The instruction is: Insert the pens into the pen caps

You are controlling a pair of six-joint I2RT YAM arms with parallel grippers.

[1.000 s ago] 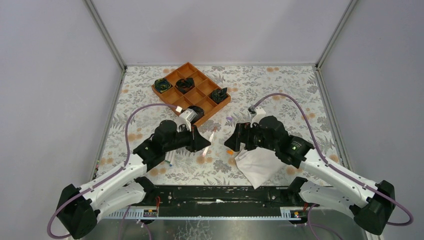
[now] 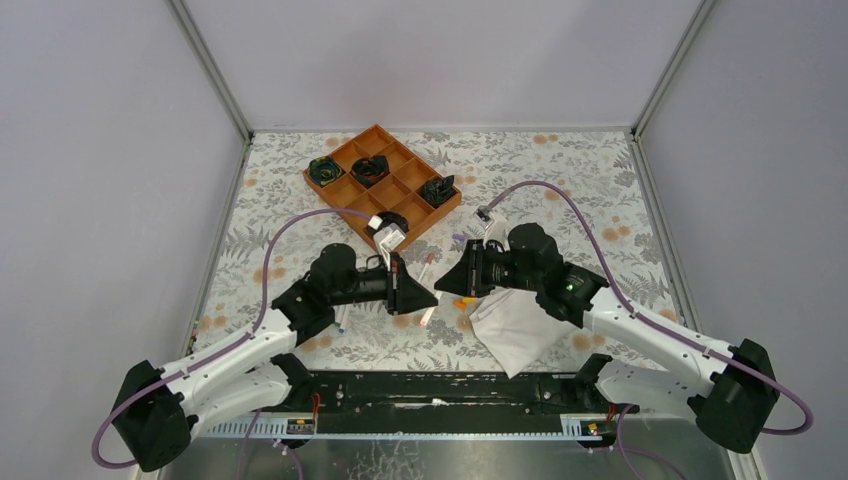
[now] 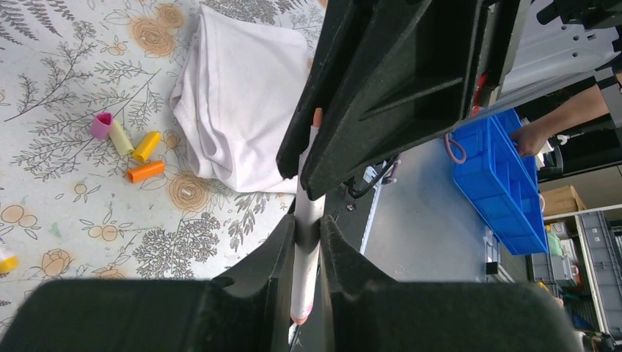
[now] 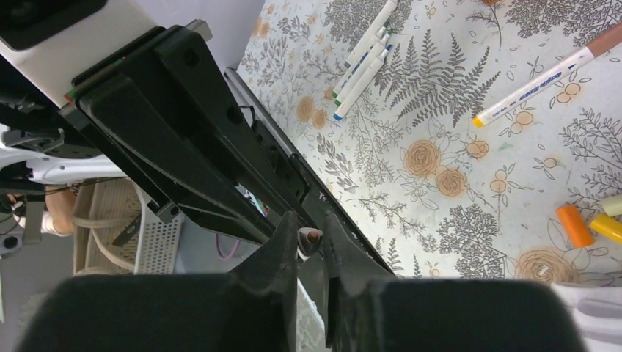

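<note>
My left gripper is shut around the middle of a white pen (image 3: 302, 282), held clear of the table in the left wrist view. Around the pen's other end, with its brownish tip, stand the fingers (image 3: 350, 132) of my right gripper. Seen from the right wrist, that end lies between the fingertips of my right gripper; whether both pads press on it is unclear. Loose caps lie on the table: pink (image 3: 101, 125), pale yellow (image 3: 120, 138), yellow (image 3: 146, 147) and orange (image 3: 150, 171).
A white cloth (image 2: 520, 330) lies on the right of the table. Several white pens (image 4: 363, 70) rest together, and a pen (image 4: 535, 85) with a brown end lies apart. The wooden compartment tray (image 2: 378, 137) is at the back. Both grippers are very close.
Both grippers have come together over the table's middle: the left moved right with the pen, the right moved left. The tray, cloth and lying pens stayed put.
</note>
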